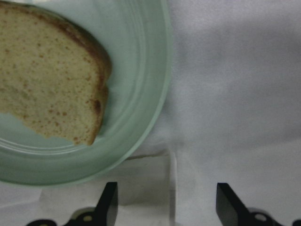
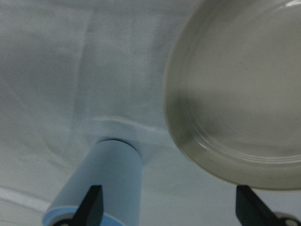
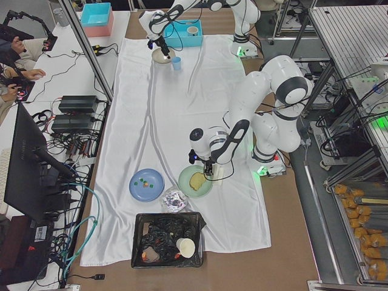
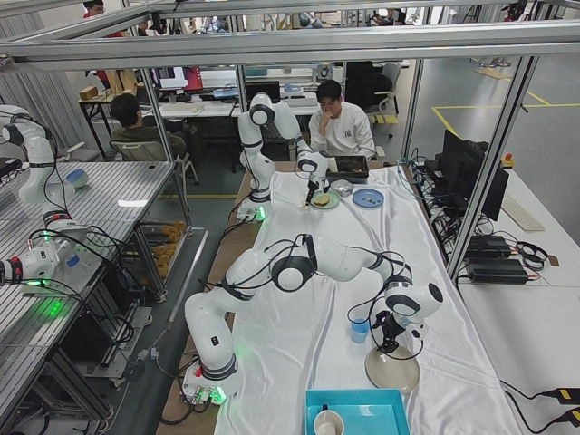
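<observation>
A slice of bread point(image 1: 51, 70) lies on a green plate point(image 1: 141, 117); beside and under its rim is a folded white paper point(image 1: 141, 188). My left gripper stands open over the paper at the plate's edge, nothing between its fingers. At the other end of the table, my right gripper is open above the gap between a light blue cup point(image 2: 106, 179) and an empty beige plate point(image 2: 211, 94), with nothing held.
A blue plate with small pieces point(image 3: 146, 188), a crumpled foil item point(image 3: 174, 200) and a black tray point(image 3: 139, 236) neighbour the green plate. A cyan tray point(image 4: 372, 417) holds a mug. The cloth's middle is clear.
</observation>
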